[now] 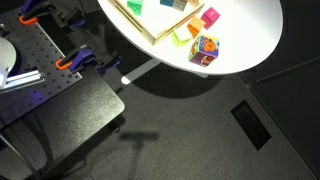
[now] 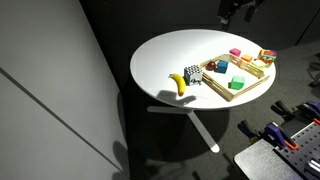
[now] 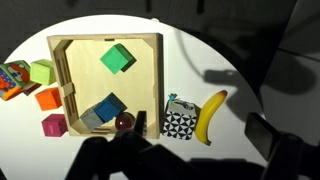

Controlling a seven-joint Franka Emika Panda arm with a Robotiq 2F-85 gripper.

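My gripper stands open above the round white table, its dark fingers [image 3: 262,138] apart at the bottom of the wrist view. The fingers frame a black-and-white patterned box [image 3: 179,122] and a yellow banana [image 3: 209,115] from above, with no contact visible. Left of the box lies a shallow wooden tray [image 3: 158,75]. It holds a green cube [image 3: 117,58], a blue cube [image 3: 110,106], a grey cube [image 3: 92,119] and a dark red ball [image 3: 124,121], partly covered by a finger. In exterior view 2 the gripper [image 2: 237,17] hangs at the top edge.
Outside the tray sit a pink cube [image 3: 55,125], an orange cube [image 3: 47,98], a yellow-green cube [image 3: 41,72] and a colourful box [image 1: 205,50] near the table edge. The table's left half holds the banana and the patterned box in exterior view 2. A dark robot stand [image 1: 85,115] is beside the table.
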